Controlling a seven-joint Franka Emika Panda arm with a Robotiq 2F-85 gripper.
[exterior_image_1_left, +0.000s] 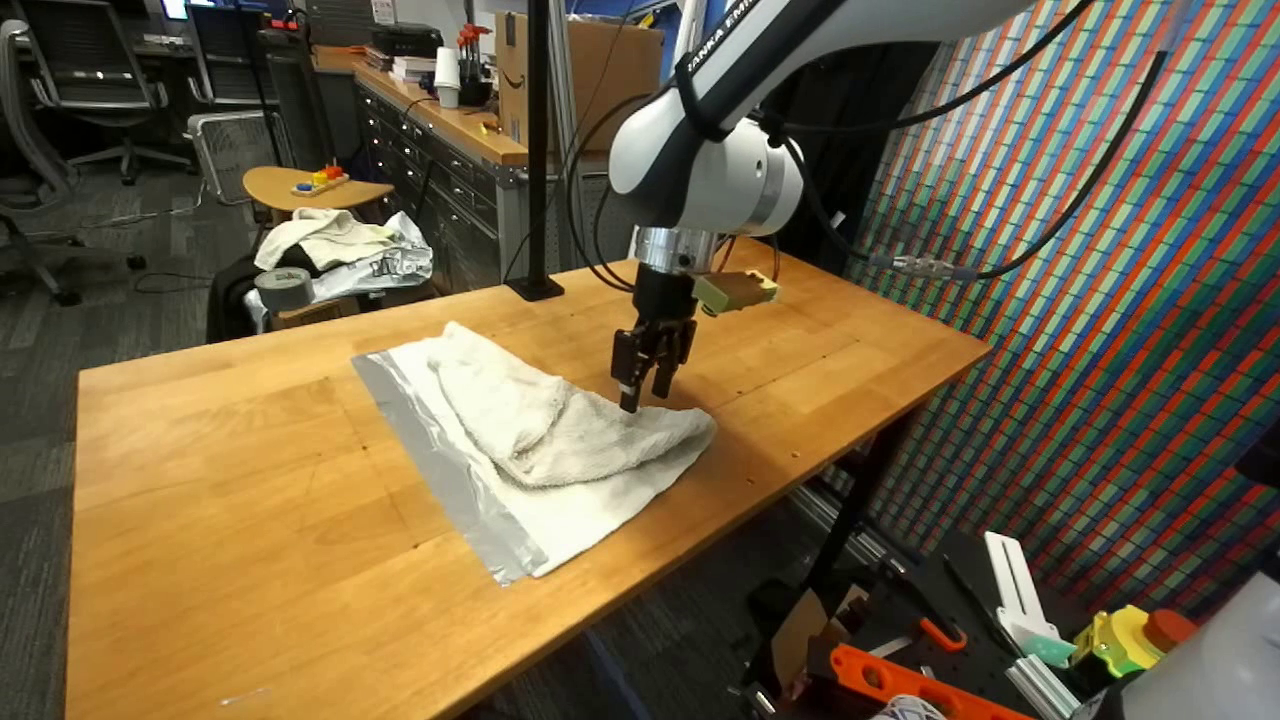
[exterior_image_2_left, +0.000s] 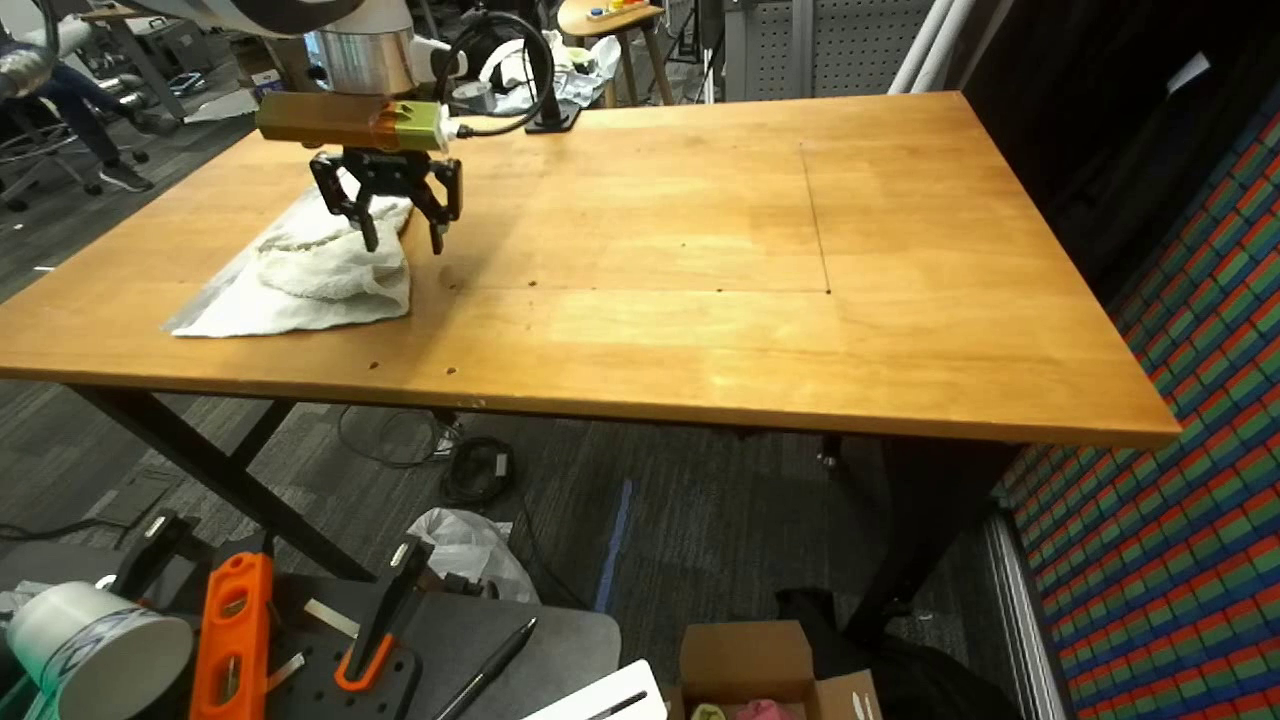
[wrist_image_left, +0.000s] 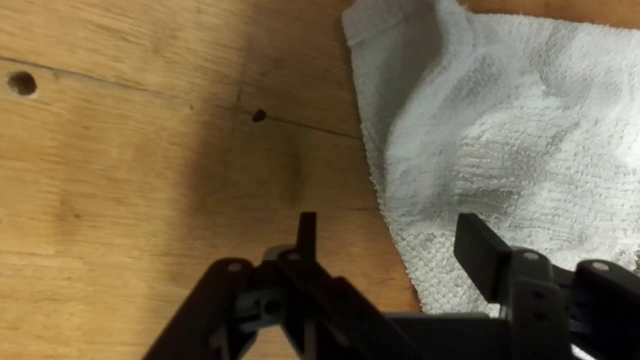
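Note:
A white terry towel (exterior_image_1_left: 528, 420) lies crumpled and partly folded over on the wooden table, a strip of grey tape (exterior_image_1_left: 450, 474) along its left side in exterior view 1. Just above the towel's edge hangs my gripper (exterior_image_1_left: 645, 402), pointing down with its fingers apart and nothing between them. In exterior view 2 the gripper (exterior_image_2_left: 404, 248) stands over the right side of the towel (exterior_image_2_left: 330, 270). From the wrist, one finger (wrist_image_left: 307, 237) is over bare wood and the other finger (wrist_image_left: 480, 255) over the towel (wrist_image_left: 510, 138). Whether a fingertip touches the cloth, I cannot tell.
Most of the table (exterior_image_2_left: 720, 240) is bare on the right in exterior view 2. A black post (exterior_image_1_left: 536, 286) rises from the table's back edge. Beyond the front edge stands a dark cart with tools, including an orange level (exterior_image_2_left: 232, 636).

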